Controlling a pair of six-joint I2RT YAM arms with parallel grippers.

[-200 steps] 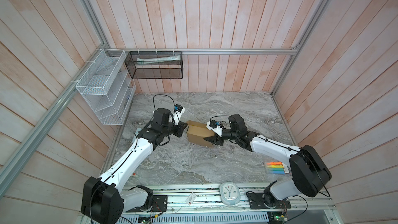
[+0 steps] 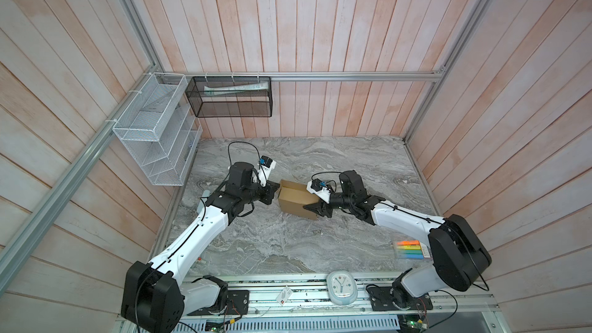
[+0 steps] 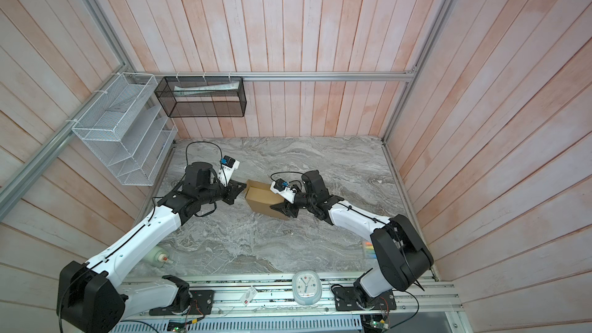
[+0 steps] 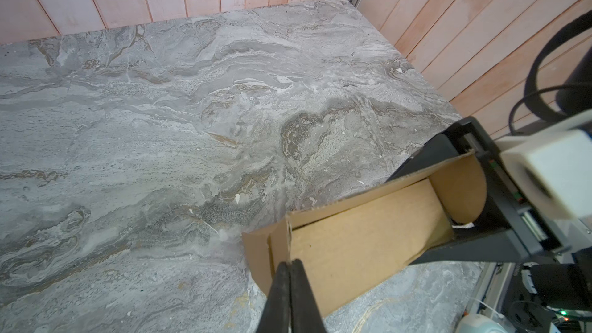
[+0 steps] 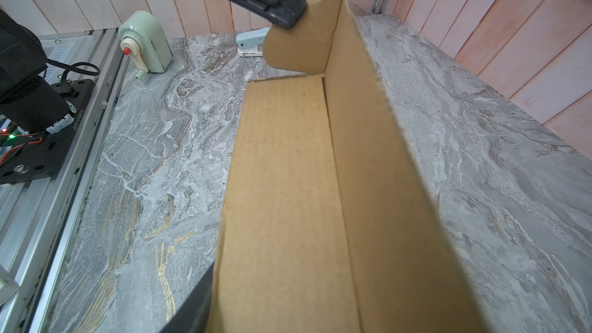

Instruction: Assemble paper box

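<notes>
A brown cardboard box (image 2: 296, 200), its side up toward me open, stands mid-table between the two arms. My left gripper is shut at the box's left end, its fingertips meeting the upright edge of an end flap (image 4: 280, 243); whether cardboard is pinched there is hard to see. From the other side, that same flap (image 5: 306, 40) stands folded up at the far end. My right gripper (image 2: 316, 208) straddles the box's right end, a dark finger (image 5: 194, 308) outside one long wall. The far wall hides its other finger, so firm contact is unclear.
A green hand-cranked device (image 5: 148, 40) and a pale blue stapler (image 5: 251, 41) stand to the left. Coloured markers (image 2: 408, 248) lie front right, a round-topped clock (image 2: 341, 287) at the front edge. The back of the table is bare.
Hardly anything differs. The box's left end sits very slightly further right than before; both arms look almost still.
</notes>
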